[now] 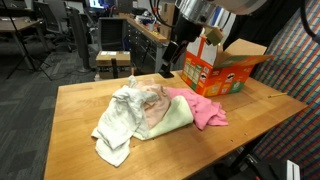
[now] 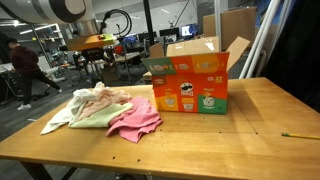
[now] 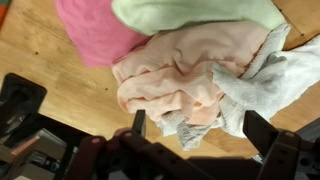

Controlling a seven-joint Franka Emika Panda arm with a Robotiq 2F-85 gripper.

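Observation:
Several crumpled cloths lie in a heap on the wooden table: a white-grey cloth (image 1: pixel 115 130), a peach cloth (image 1: pixel 154 101), a pale green cloth (image 1: pixel 176 117) and a pink cloth (image 1: pixel 204 109). My gripper hangs above the heap, its fingers wide apart with nothing between them. From the wrist, the peach cloth (image 3: pixel 190 65) and the white-grey cloth (image 3: pixel 265 88) lie below and ahead of the fingers. The green cloth (image 3: pixel 195 12) and pink cloth (image 3: pixel 95 30) show toward the top of that view.
A red, orange and green cardboard box (image 2: pixel 190 92) with raised flaps stands beside the cloths, at the table's back right in the first exterior view. A pencil (image 2: pixel 300 136) lies to the right of the box. Bare tabletop (image 1: pixel 75 125) shows left of the heap.

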